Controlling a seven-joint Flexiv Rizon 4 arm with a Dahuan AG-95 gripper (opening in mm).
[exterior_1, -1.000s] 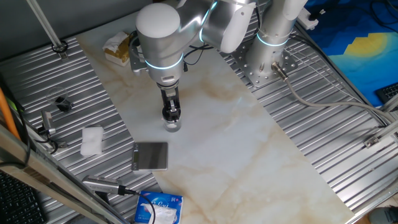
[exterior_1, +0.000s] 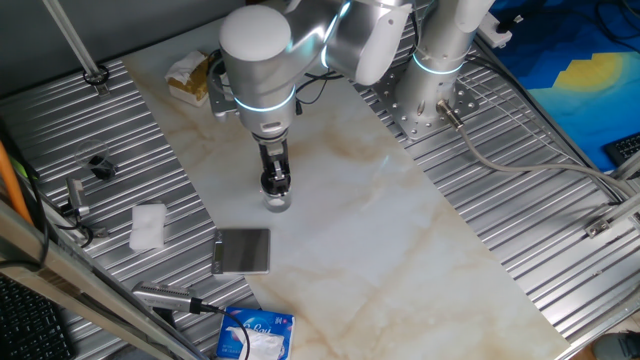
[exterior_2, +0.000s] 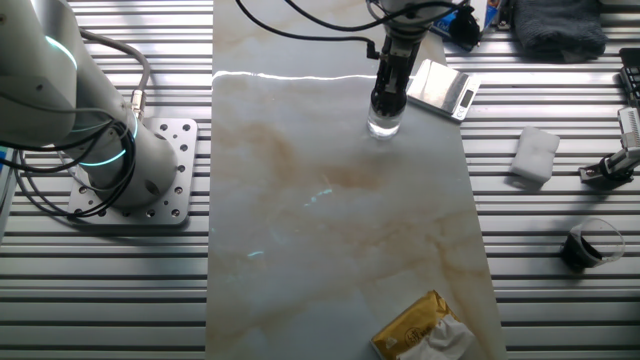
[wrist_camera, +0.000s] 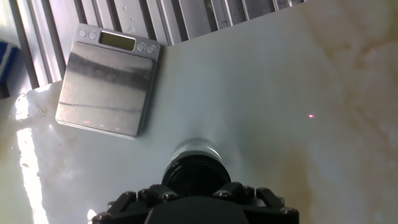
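Note:
A small clear glass jar with a black lid (wrist_camera: 196, 174) is at my gripper, low over the marble-patterned board. The fingers close in on both sides of the dark lid, and the gripper looks shut on it. Below the fingers, the jar's clear glass (exterior_2: 383, 128) shows in exterior view 2; whether its base touches the board is hard to tell. In exterior view 1 the gripper (exterior_1: 275, 182) points straight down, with the glass (exterior_1: 277, 203) under it. The far sides of the fingers are hidden.
A flat silver scale (exterior_1: 241, 251) lies close to the jar at the board's edge. A tissue pack (exterior_2: 415, 330) sits at one end, and a blue pack (exterior_1: 257, 333) is near the other. A white block (exterior_2: 536, 155) and a clear cup (exterior_2: 598, 242) are off the board. The board's middle is clear.

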